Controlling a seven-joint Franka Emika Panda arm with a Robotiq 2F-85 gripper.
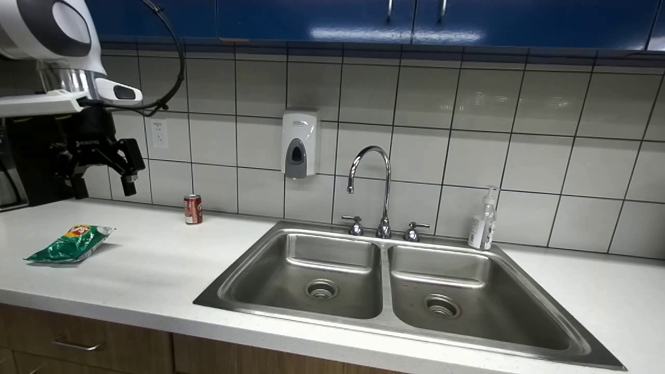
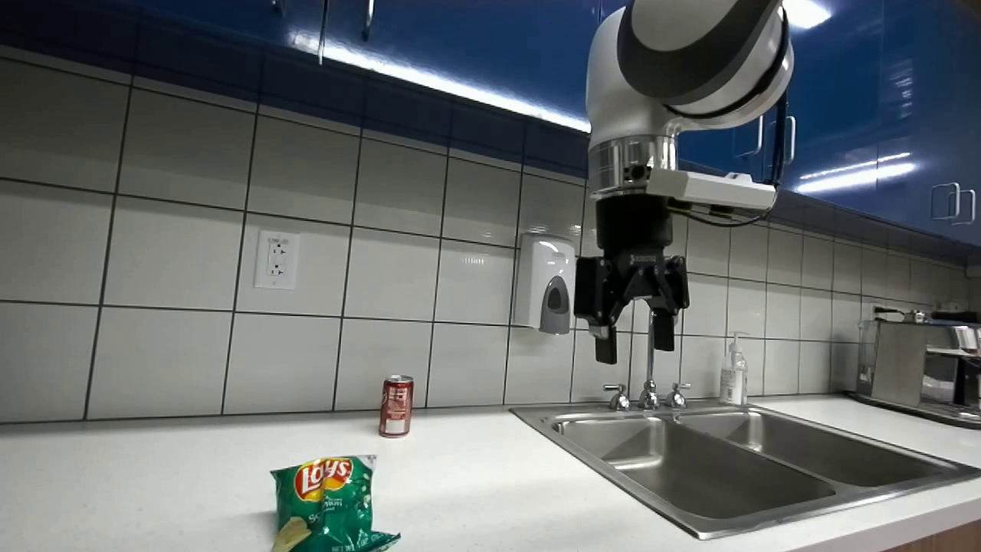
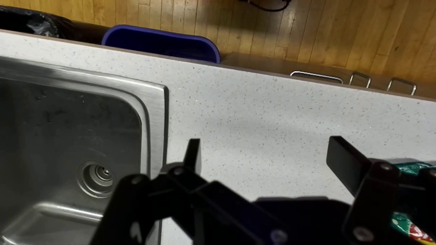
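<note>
My gripper hangs open in the air well above the counter, nothing between its fingers. In the second exterior view the gripper appears in front of the faucet. A green Lay's chip bag lies on the left part of the counter, and in that second view its printed front faces the camera. The wrist view catches part of the bag at the right edge, mostly hidden behind a finger. Near the tiled wall a red soda can stands upright, apart from the bag; the wrist view does not show it.
A double steel sink with a tall faucet fills the middle. A soap bottle stands behind it, and a dispenser is on the wall. Blue cabinets hang above. Counter between sink and bag is bare.
</note>
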